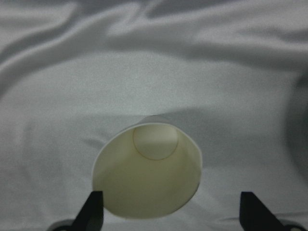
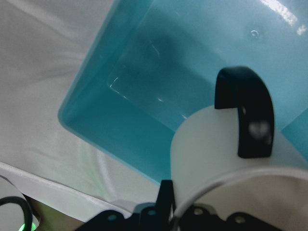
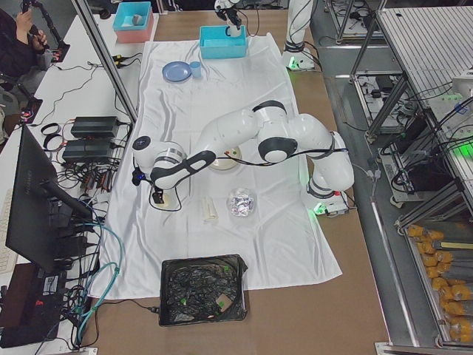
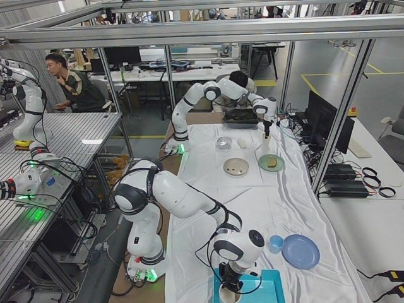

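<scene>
In the left wrist view a pale paper cup (image 1: 149, 183) lies below my left gripper, which stands open, one finger at the cup's rim. My right gripper (image 4: 230, 284) is shut on a white mug (image 2: 207, 144) with a black handle, at its rim, above the blue bin (image 2: 125, 125). In the camera left view the left arm reaches over to the cloth's left side, where the cup is partly hidden by the gripper.
A blue plate (image 4: 300, 251) and blue cup (image 4: 276, 244) stand near the bin. A green plate (image 4: 271, 163), a beige plate (image 4: 235, 166), a foil bowl (image 3: 241, 202) and a black tray (image 3: 202, 288) are also in view.
</scene>
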